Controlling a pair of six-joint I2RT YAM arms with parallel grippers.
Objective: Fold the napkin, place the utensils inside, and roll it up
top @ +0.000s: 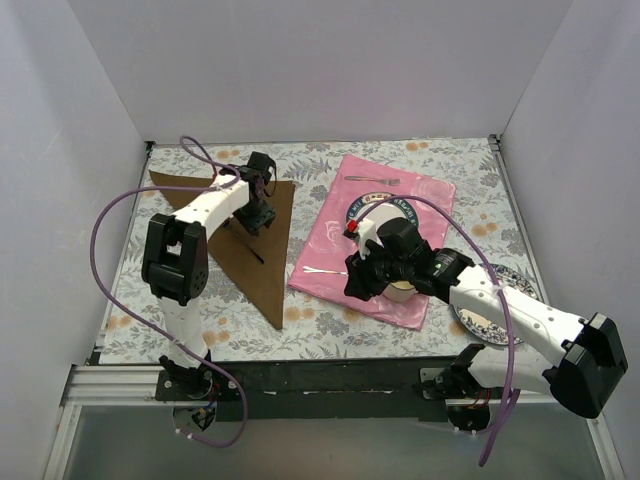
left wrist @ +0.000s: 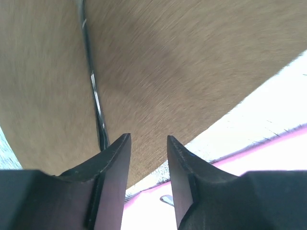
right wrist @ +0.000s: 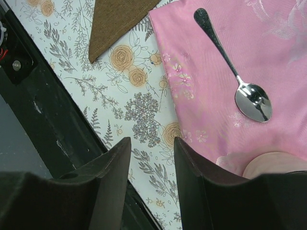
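Observation:
The brown napkin [top: 262, 290] lies folded into a triangle on the left of the floral mat. A dark-handled utensil [left wrist: 96, 96] rests on it, partly under my left gripper [top: 258, 218] in the top view. In the left wrist view my left gripper hangs over the napkin, its fingers apart with nothing between them. My right gripper is open above the pink cloth [top: 320, 240], near a spoon [right wrist: 252, 100] lying on it.
The pink cloth also holds a fork [top: 372, 180], a round plate [top: 365, 205] and a pale round item [right wrist: 268, 163] under the right arm. A patterned plate [top: 480, 320] sits at the right. Floral mat shows between napkin and cloth.

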